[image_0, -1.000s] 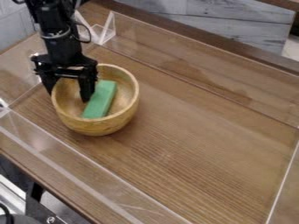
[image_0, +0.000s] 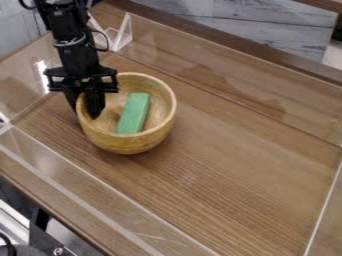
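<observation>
A round tan bowl (image_0: 147, 141) sits on the wooden table at centre left, holding a green oblong object (image_0: 134, 113). My black gripper (image_0: 88, 95) is at the bowl's left rim, shut on it as far as shows; the fingertips are dark and hard to tell apart.
Bare wooden table (image_0: 241, 160) fills the right and front. A light grey panelled surface (image_0: 267, 25) lies beyond the back edge. Clear plastic panels border the table at the left and top left.
The bowl and my gripper sit slightly differently, with the gripper now slightly further right and shut on the rim; the bowl has shifted a little rightward.
</observation>
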